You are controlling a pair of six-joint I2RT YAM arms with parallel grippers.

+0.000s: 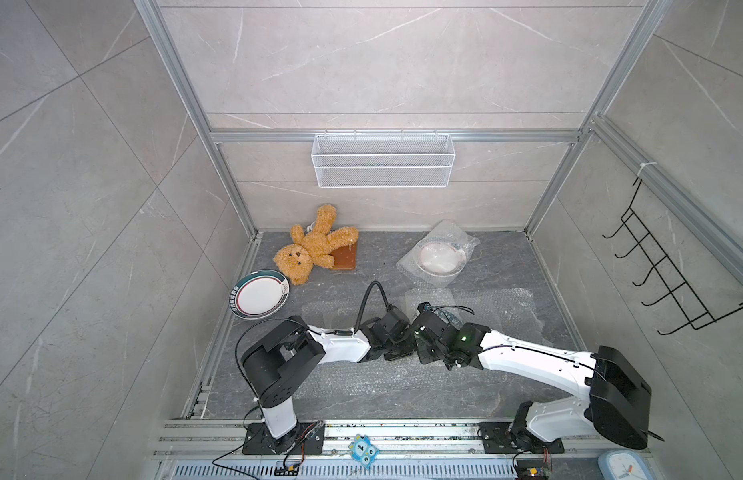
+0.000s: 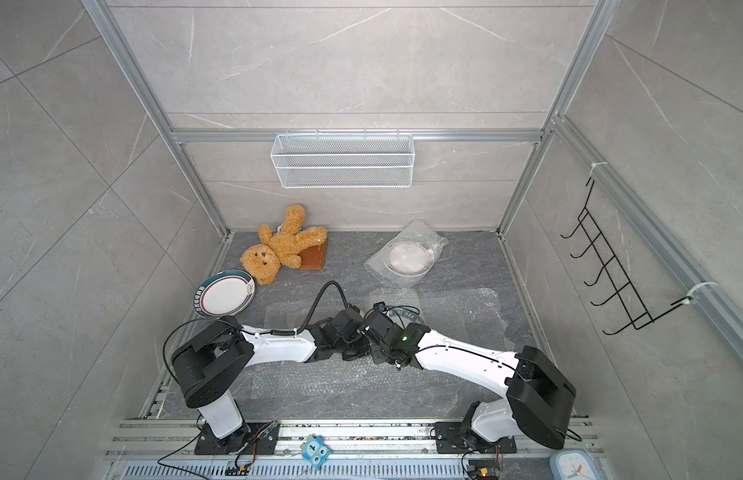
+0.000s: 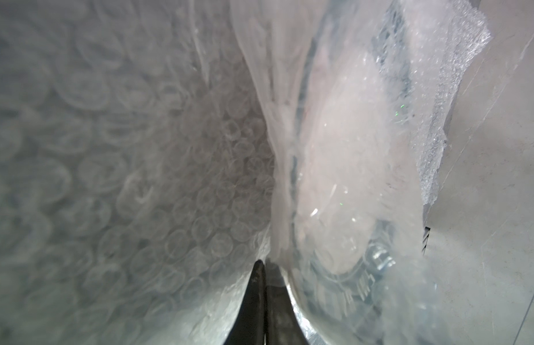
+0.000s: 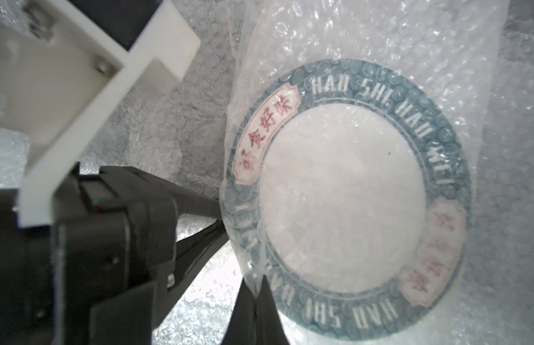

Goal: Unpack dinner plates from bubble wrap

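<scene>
A green-rimmed plate (image 4: 341, 189) lies inside translucent bubble wrap (image 4: 393, 28), between my grippers at the front middle of the counter. My left gripper is shut at the bag's edge, with film gathered at its tips. My right gripper is shut on the wrap's edge, which is drawn into its fingertips beside the plate. An unwrapped plate (image 1: 258, 295) lies at the left, and a wrapped round dish (image 1: 440, 257) at the back right.
A teddy bear (image 1: 311, 248) lies over a brown board (image 1: 344, 260) at the back left. A flat bubble wrap sheet covers the front middle. A white wire shelf (image 1: 382, 160) hangs on the back wall, black hooks (image 1: 659, 264) on the right wall.
</scene>
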